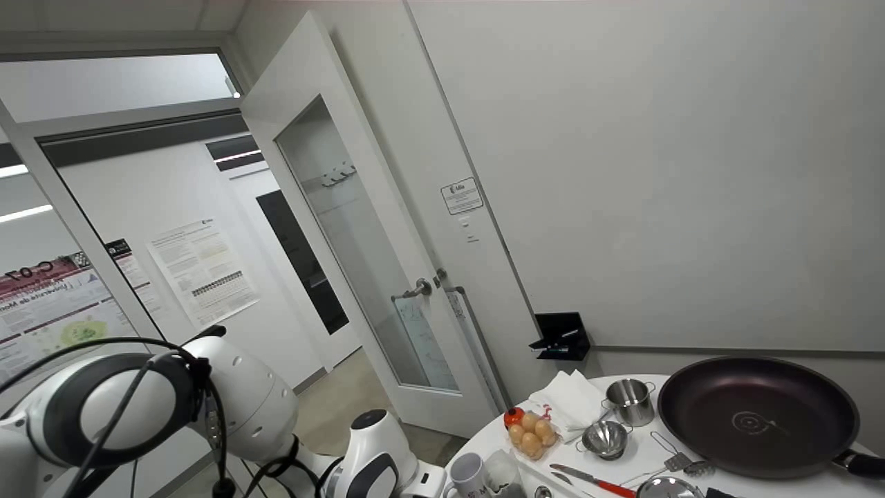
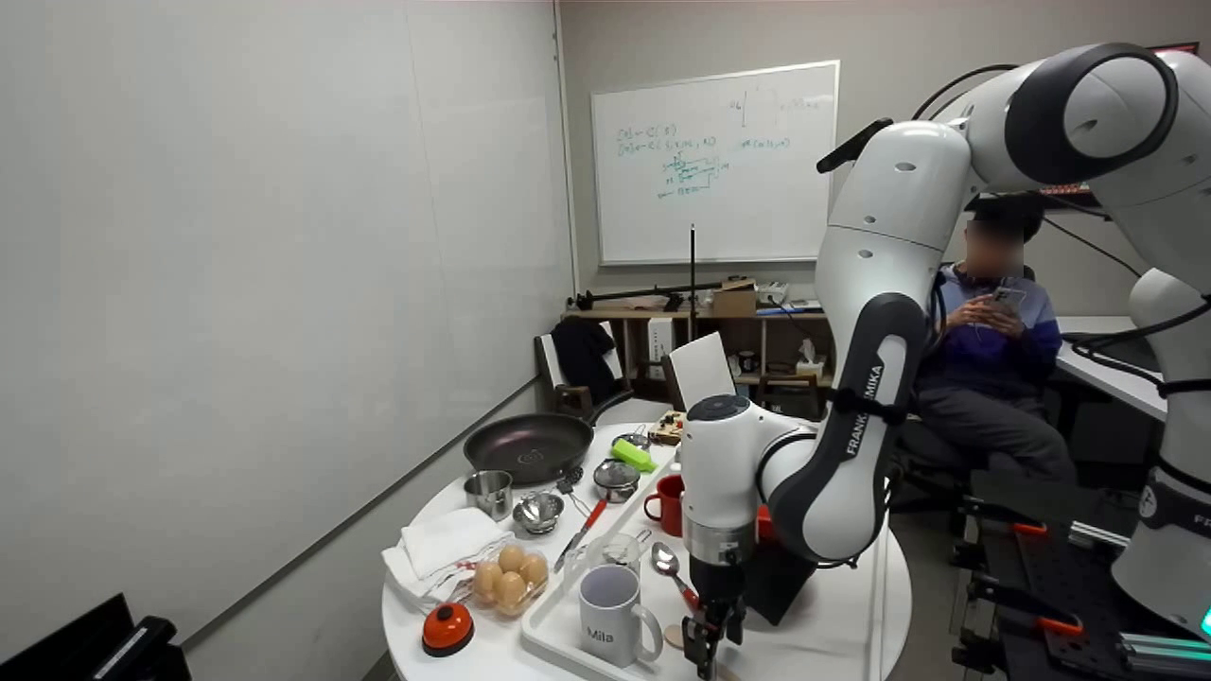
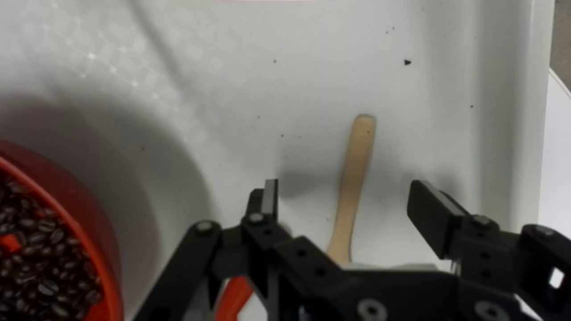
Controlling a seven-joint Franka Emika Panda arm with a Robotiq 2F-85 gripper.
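Note:
A flat wooden stick (image 3: 353,184) lies on the white tray (image 3: 225,32) in the wrist view. My gripper is above it, its fingers (image 3: 436,214) parted on either side of the stick, with clear gaps to both. The stick's lower end passes out of sight behind the gripper body. In exterior view 2 the gripper (image 2: 715,649) points down low over the tray, to the right of the white Mila mug (image 2: 610,619). Exterior view 1 does not show the fingers.
A red container of coffee beans (image 3: 101,243) stands left of the gripper. Around it in exterior view 2 are a spoon (image 2: 667,562), a black box (image 2: 783,584) and a red mug (image 2: 667,505). The tray's raised edge (image 3: 527,133) runs along the right. Eggs (image 2: 511,577) sit outside the tray.

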